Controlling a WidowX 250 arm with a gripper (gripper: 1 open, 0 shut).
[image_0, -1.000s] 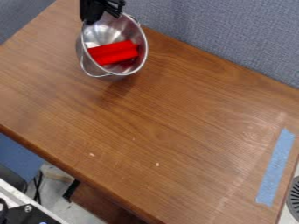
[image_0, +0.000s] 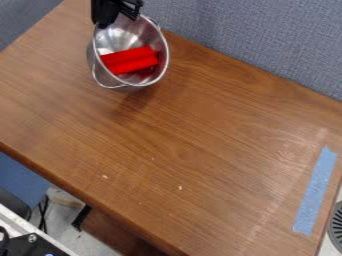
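Observation:
A steel bowl (image_0: 151, 78) sits at the upper left of the wooden table (image_0: 187, 160), with a red block (image_0: 131, 60) lying inside it. My black gripper (image_0: 107, 20) is at the top edge of the view, at the bowl's upper left rim, partly cut off. Whether its fingers are shut, and whether they touch the rim, I cannot make out.
A blue-grey padded wall (image_0: 254, 40) runs along the back. A blue strip (image_0: 315, 190) lies near the right edge. Cables and metal parts are off the table at the lower left. The middle and right of the table are clear.

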